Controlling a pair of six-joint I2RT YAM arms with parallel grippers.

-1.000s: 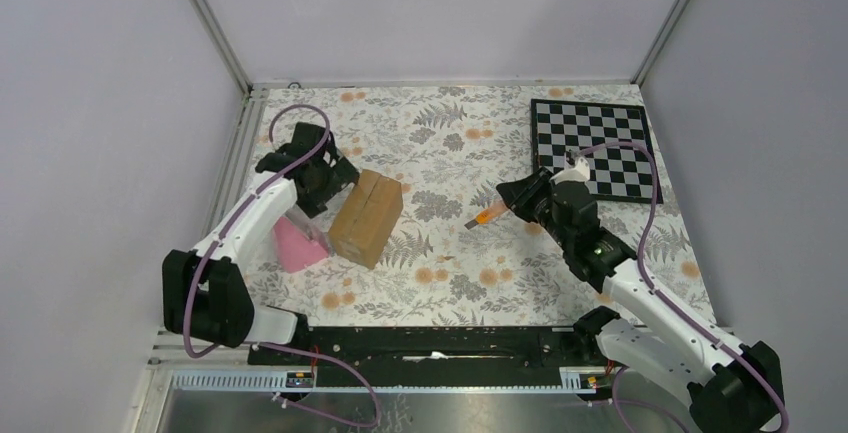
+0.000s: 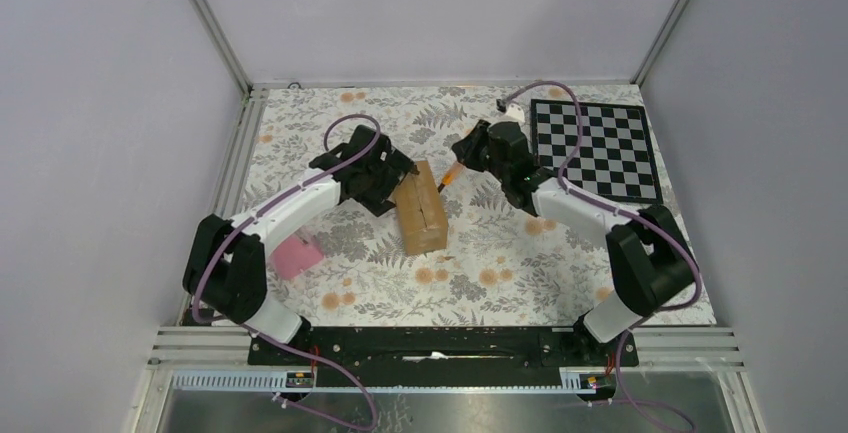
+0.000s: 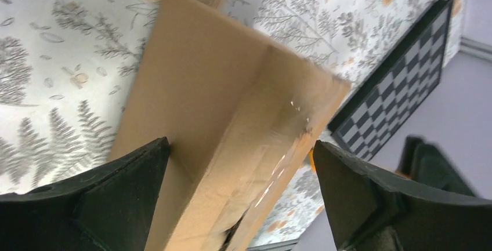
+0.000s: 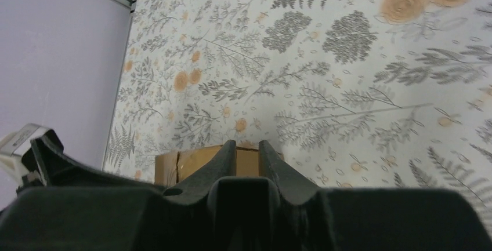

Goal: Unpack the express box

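Note:
The brown cardboard box (image 2: pixel 422 215) stands near the middle of the table, slightly slanted. At its far left corner my left gripper (image 2: pixel 396 186) is open, its fingers spread around part of the box (image 3: pixel 197 71); whether both touch it cannot be told. My right gripper (image 2: pixel 467 154) is shut on an orange utility knife (image 2: pixel 452 173), whose dark tip points at the box's right side. Only a sliver of the knife (image 3: pixel 312 160) shows in the left wrist view. In the right wrist view the box (image 4: pixel 200 157) shows behind my fingers (image 4: pixel 229 158), and the knife is hidden.
A black-and-white checkered board (image 2: pixel 592 151) lies at the back right. A pink flat piece (image 2: pixel 296 255) lies at the left, partly under the left arm. The flowered tablecloth (image 2: pixel 500 283) is clear at the front right and along the back middle.
My left gripper and the box have shifted right, the box now slanting slightly the other way. The right gripper has come left with the knife, close to the box.

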